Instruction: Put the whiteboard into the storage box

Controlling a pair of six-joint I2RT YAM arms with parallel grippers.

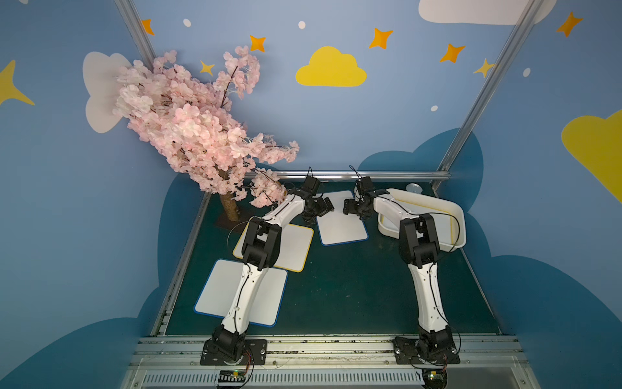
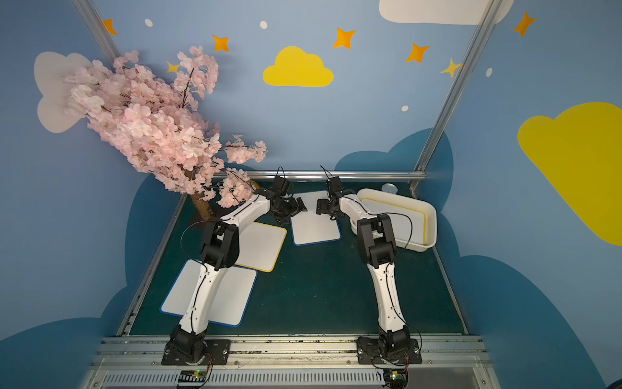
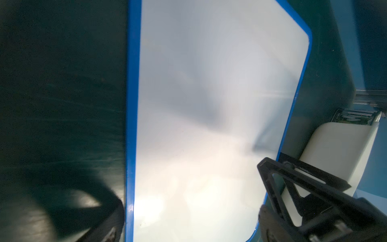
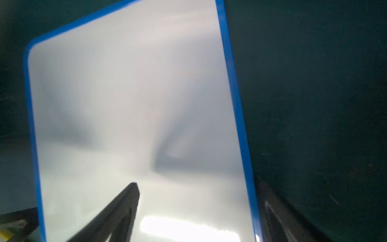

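Note:
A blue-edged whiteboard (image 1: 343, 227) lies flat on the green table between my two arms. At its left edge my left gripper (image 1: 329, 208) stands open; in the left wrist view its blurred fingers (image 3: 106, 230) are spread, with the board's blue edge (image 3: 131, 121) running close to one of them. My right gripper (image 1: 348, 207) is open at the right edge; in the right wrist view the blue edge (image 4: 241, 129) passes between its parted fingers. Neither grips the board. To the right stands the white storage box (image 1: 458, 227), with a yellow-edged board (image 1: 442, 223) inside.
A yellow-edged whiteboard (image 1: 294, 249) and another blue-edged whiteboard (image 1: 213, 291) lie at left, partly under the left arm. A pink blossom tree (image 1: 194, 129) leans over the back left. Bare table (image 1: 350, 291) lies in front, between the arms.

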